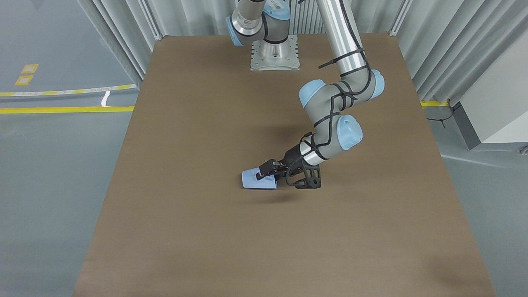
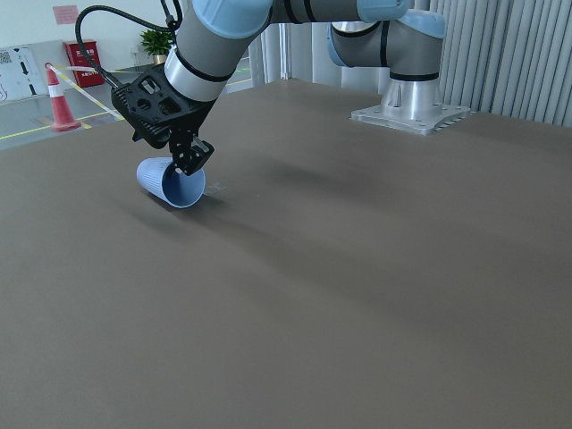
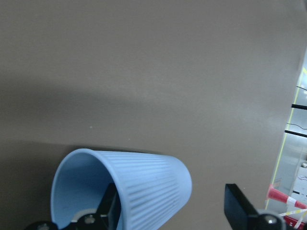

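Observation:
A pale blue ribbed cup (image 1: 253, 181) lies on its side on the brown table (image 1: 198, 222), its mouth toward my gripper. In the left view the cup (image 2: 157, 180) rests under the gripper's tip. In the wrist view my gripper is open: one finger reaches into the mouth of the cup (image 3: 153, 187), and the other stands apart from it, outside, to the right.
My own arm (image 1: 274, 62) is bolted at the back of the table. The rest of the tabletop is clear. Beyond the edge in the left view stand a traffic cone (image 2: 62, 107) and a red box (image 2: 85, 71).

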